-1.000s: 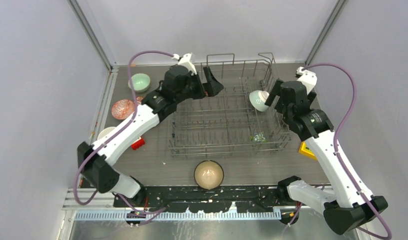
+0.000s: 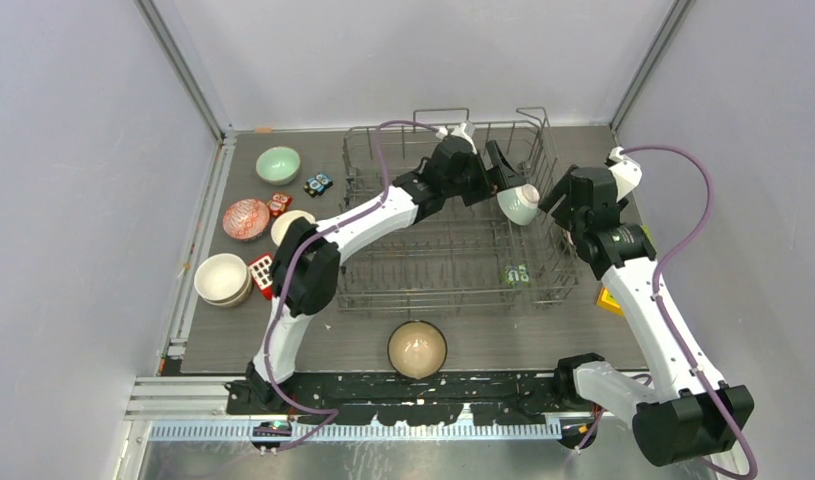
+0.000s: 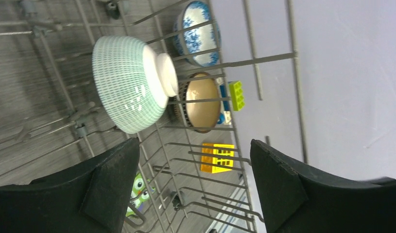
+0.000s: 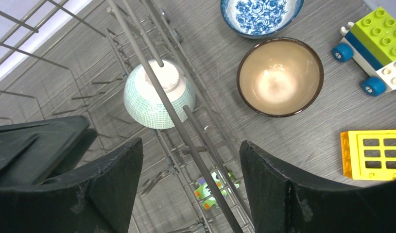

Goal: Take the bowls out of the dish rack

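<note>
A pale green and white bowl (image 2: 518, 205) rests tilted on its side in the right part of the wire dish rack (image 2: 423, 292). In the left wrist view the green bowl (image 3: 130, 85) lies beyond the fingers, its foot turned right. My left gripper is open close to it, with no bowl between its fingers. The right wrist view has the same bowl (image 4: 159, 94) behind the rack's wires. My right gripper stands open at the rack's right side, apart from the bowl. A dark left gripper finger (image 4: 40, 145) enters this view from the left.
Outside the rack on the right are a tan bowl (image 4: 280, 77), a blue floral bowl (image 4: 261, 17), a toy vehicle (image 4: 378, 51) and a yellow block (image 4: 373, 154). Several bowls, including a green one (image 2: 278, 165), stand left. Another tan bowl (image 2: 417, 349) sits in front.
My left arm has swung right across the rack, bringing its gripper near the green bowl. The right gripper has shifted only slightly. The bowl stays about where it was.
</note>
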